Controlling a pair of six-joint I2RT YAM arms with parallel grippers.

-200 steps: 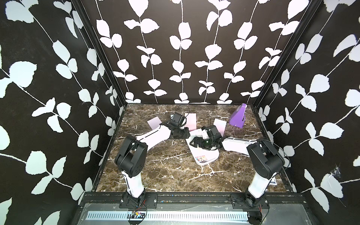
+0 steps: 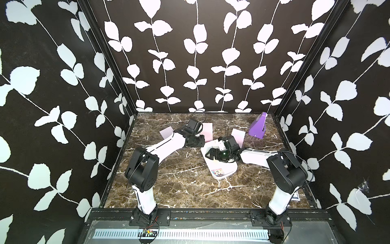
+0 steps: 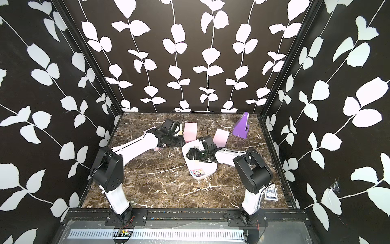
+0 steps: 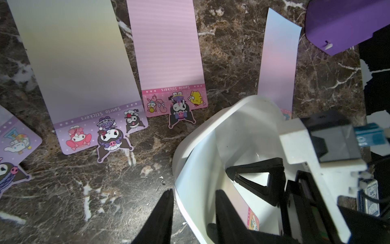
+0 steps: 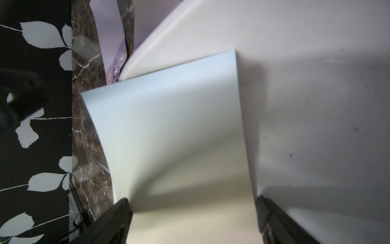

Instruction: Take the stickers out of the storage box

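Note:
The white storage box (image 2: 206, 153) stands mid-table, a sticker sheet (image 5: 182, 134) lying inside and leaning up against its wall. My right gripper is open over the box, its fingers apart on either side of that sheet. Beside the box rim, my left gripper hangs open with nothing between its fingers. On the marble behind and left of the box lie a yellow-purple sticker sheet (image 4: 81, 69), a pink sheet (image 4: 166, 44), a blue-pink sheet (image 4: 280, 61) and a purple-edged sheet (image 4: 18, 134), which runs out of the left wrist view.
A purple wedge-shaped object (image 2: 258, 126) stands at the back right. A small blue-and-white card pack (image 3: 271, 192) lies near the right front edge. The front left of the marble table (image 2: 170, 185) is clear. Both arms are close together around the box.
My left gripper has shifted slightly away from the viewer, toward the back. The right arm looks unmoved over the box.

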